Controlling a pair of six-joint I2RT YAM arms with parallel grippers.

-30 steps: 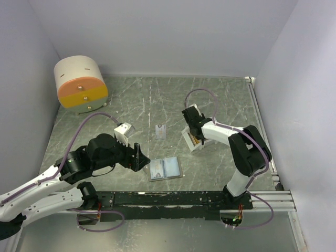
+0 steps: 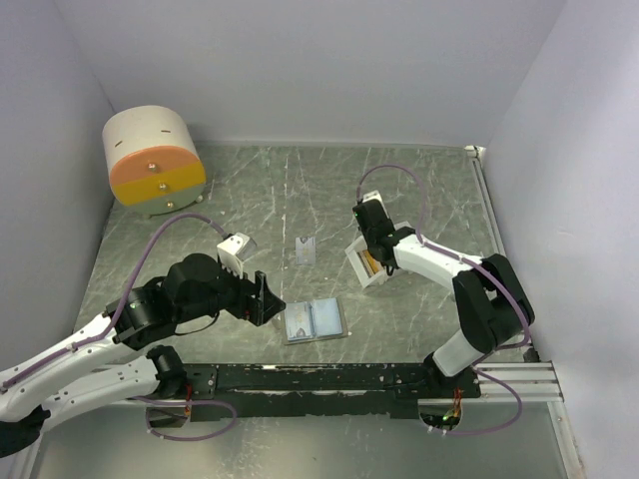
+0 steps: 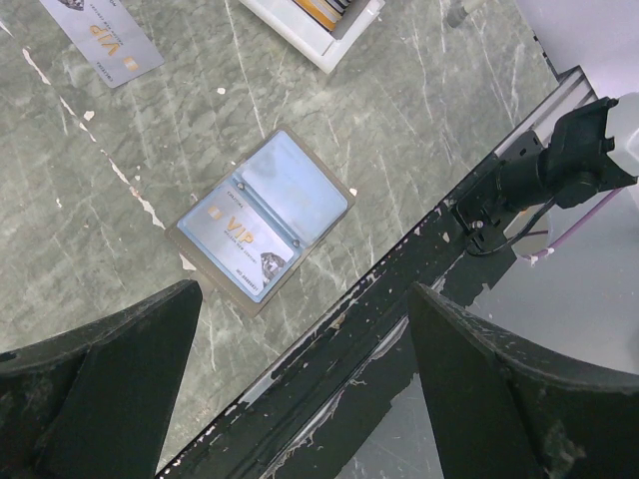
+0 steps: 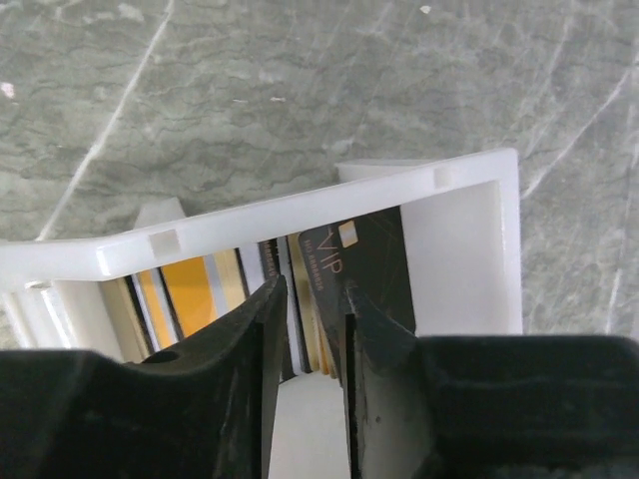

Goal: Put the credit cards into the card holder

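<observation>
In the right wrist view a white box (image 4: pixel 459 259) holds several upright cards, with a black VIP card (image 4: pixel 369 249) at its right. My right gripper hangs over them, fingers slightly parted; whether the black card is between them is unclear. A card holder (image 3: pixel 295 185) lies near the front edge with a VIP card (image 3: pixel 235 244) in its left half. Another VIP card (image 3: pixel 105 40) lies flat on the table behind it. My left gripper is open and empty at the front left.
A small drawer cabinet (image 2: pixel 155 160) stands at the back left. Walls (image 2: pixel 565 239) bound the table. Its back middle is clear.
My right arm and gripper have shifted slightly right over the white box. The left arm has not moved.
</observation>
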